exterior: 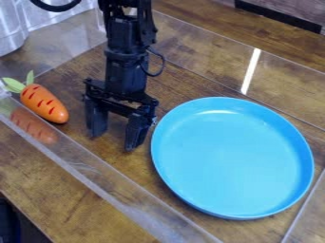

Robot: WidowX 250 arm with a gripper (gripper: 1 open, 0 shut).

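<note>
The black gripper (117,116) is lowered close to the wooden tabletop in the middle-left of the camera view, between an orange toy carrot (44,102) with green leaves and a large blue plate (231,157). Its two fingers point down toward the wood, and I see nothing clearly between them; how far apart they stand is hard to judge.
A clear plastic wall runs diagonally along the lower left, reflecting the carrot. A white draped cloth hangs at the top left corner. The wooden surface (216,66) behind the gripper and plate is bare.
</note>
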